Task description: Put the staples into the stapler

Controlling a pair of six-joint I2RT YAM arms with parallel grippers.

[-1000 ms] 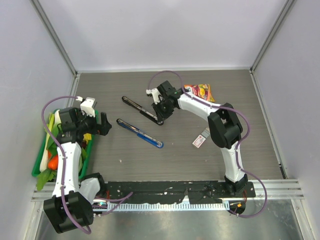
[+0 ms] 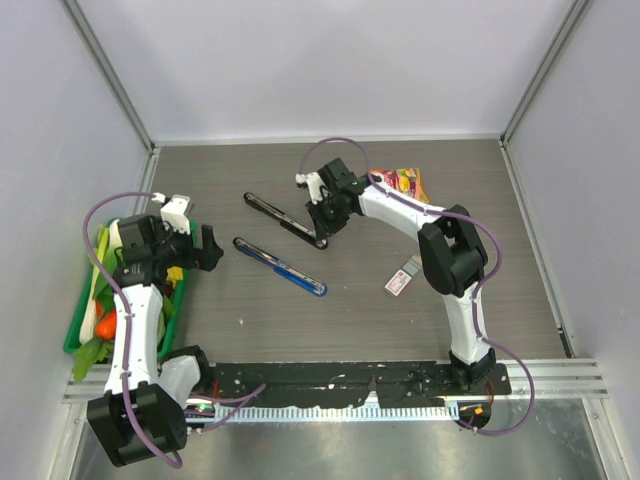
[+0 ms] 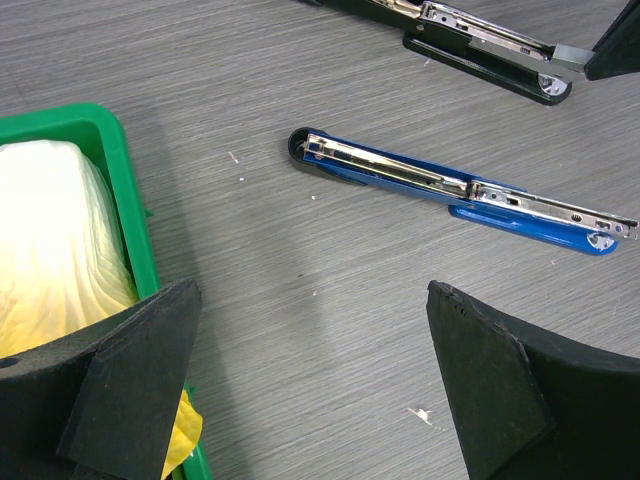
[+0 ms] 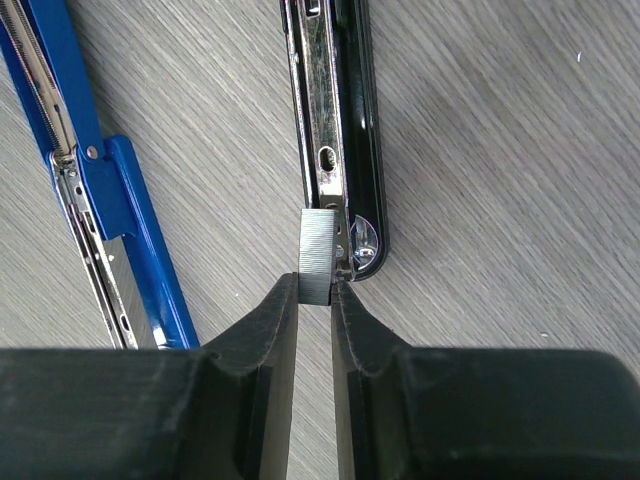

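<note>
A black stapler [image 2: 280, 217] lies opened flat in the middle of the table. At its near end my right gripper is shut on a staple strip [image 4: 317, 250], which lies over the metal channel of the stapler [image 4: 365, 170]. A blue stapler [image 2: 285, 270], also opened out, lies parallel to it, nearer the front. My left gripper stands open with nothing between its fingers, at the left by the green basket [image 3: 130, 200]. A staple box [image 2: 398, 280] lies to the right.
The green basket holds vegetables along the left edge. A red and yellow snack bag [image 2: 408, 180] lies at the back right, behind the right arm. The front middle and far right of the table are clear.
My right gripper has shifted very slightly to the right at the end of the black stapler. The left arm and the other objects have not moved.
</note>
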